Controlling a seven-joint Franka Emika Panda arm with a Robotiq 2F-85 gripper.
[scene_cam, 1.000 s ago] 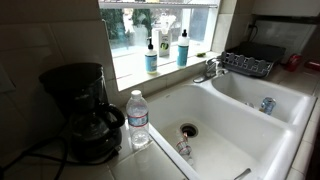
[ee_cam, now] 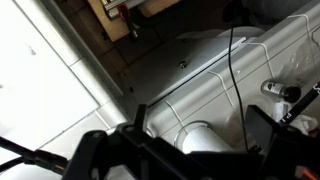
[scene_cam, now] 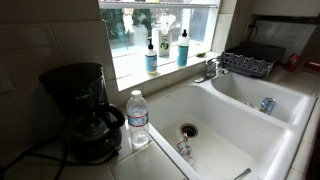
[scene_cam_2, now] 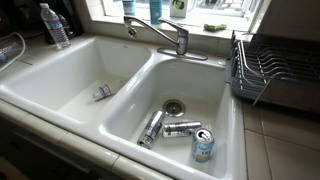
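In the wrist view my gripper shows as two dark fingers standing well apart, with nothing held between them. Below lie a tiled counter edge and a white round object, partly hidden. The arm is out of sight in both exterior views. A double white sink holds a small clear plastic bottle lying in its left basin. In the right basin, two silvery cans lie on their sides near an upright can. A clear water bottle stands upright on the counter left of the sink.
A black coffee maker with a cord is beside the bottle. Pump bottles line the window sill. The faucet reaches over the sink, and a dish rack stands to its right. A thin dark cable crosses the wrist view.
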